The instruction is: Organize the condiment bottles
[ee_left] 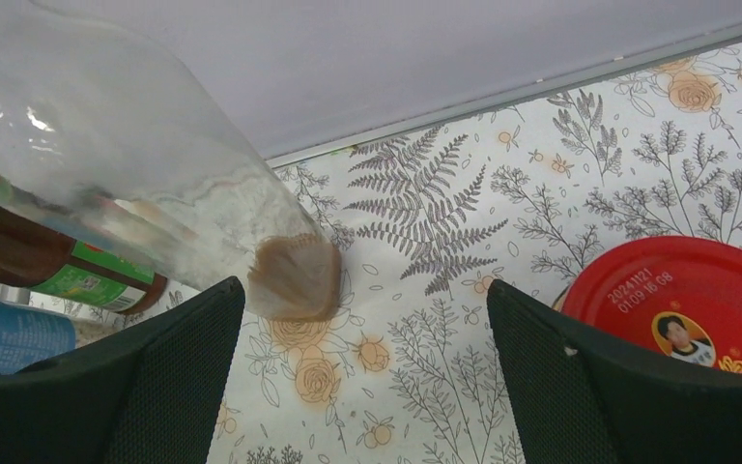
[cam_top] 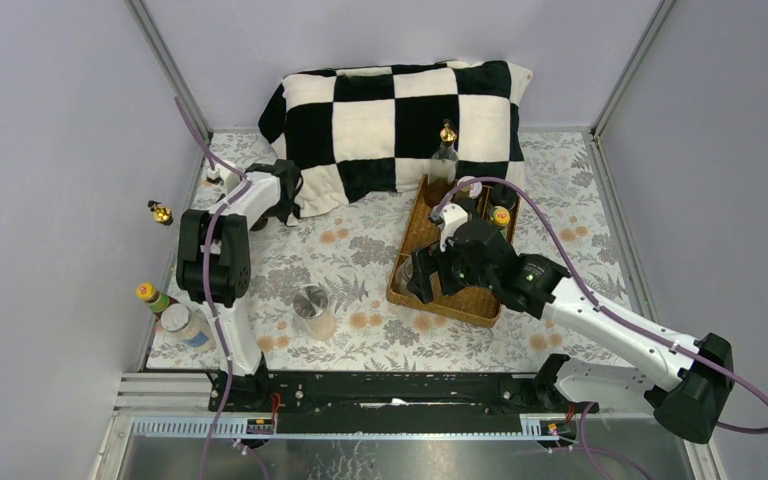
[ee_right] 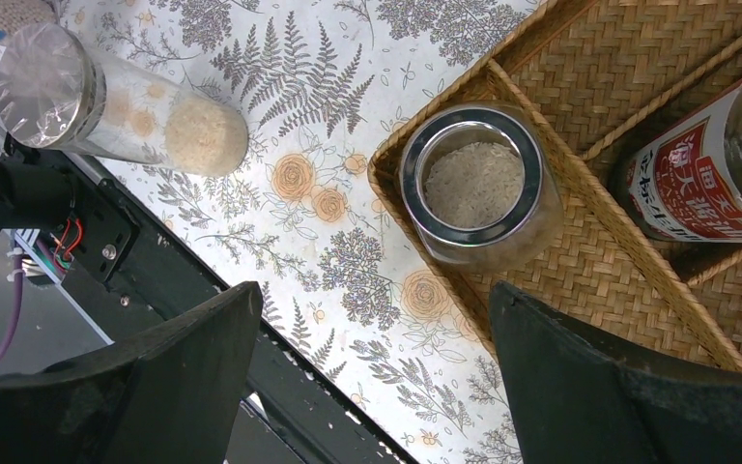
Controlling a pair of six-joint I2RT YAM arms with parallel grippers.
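Above the left side of the table my left gripper stands open, only patterned cloth showing between its fingers. A red-lidded jar (ee_left: 676, 304) is partly behind its right finger; in the top view the arm covers most of that jar. To its left in the wrist view is a clear glass bottle (ee_left: 155, 174) with a little brown liquid at the bottom; its gold spout (cam_top: 160, 213) shows from above. My right gripper is open and empty over the front of the woven basket (cam_top: 445, 310). A steel-rimmed rice jar (ee_right: 478, 188) stands in a basket compartment.
A tall glass jar (cam_top: 313, 312) stands at the front centre. A yellow-capped bottle (cam_top: 150, 293) and a white-lidded jar (cam_top: 186, 324) are at the front left. A gold-spouted bottle (cam_top: 442, 165) and other bottles fill the basket's back. A checkered cushion (cam_top: 395, 130) lies behind.
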